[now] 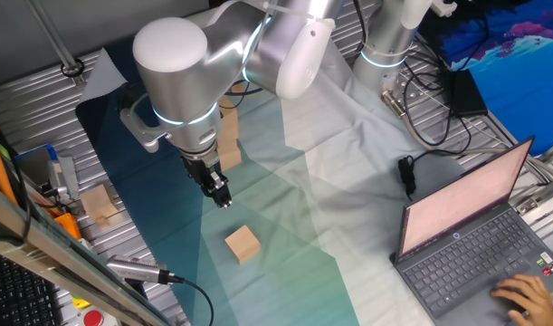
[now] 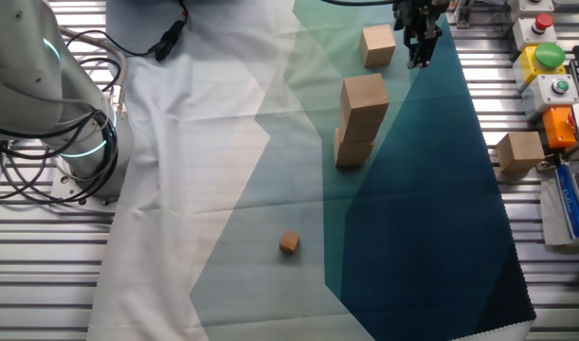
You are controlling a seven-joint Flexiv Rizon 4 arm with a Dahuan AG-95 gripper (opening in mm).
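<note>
A single wooden block [image 1: 243,244] lies on the green part of the cloth, just beyond the fingertips in exterior view 1. My gripper [image 1: 223,201] hangs above the cloth, apart from that block, with nothing visible held; its finger gap is too small to make out. In exterior view 2 the gripper [image 2: 419,59] is at the top, beside the same block [image 2: 377,46]. A tall wooden block [image 2: 365,106] stands over a lower wooden block [image 2: 352,152]. Farther off sits a small wooden cube [image 2: 289,242]. My arm partly covers the stacked blocks in exterior view 1.
Off the cloth, another wooden block [image 2: 519,154] rests near push buttons [image 2: 550,55]. A laptop [image 1: 475,235] with a person's hand [image 1: 529,297] on it occupies the right side. Pale cloth [image 1: 348,190] between laptop and blocks is mostly bare.
</note>
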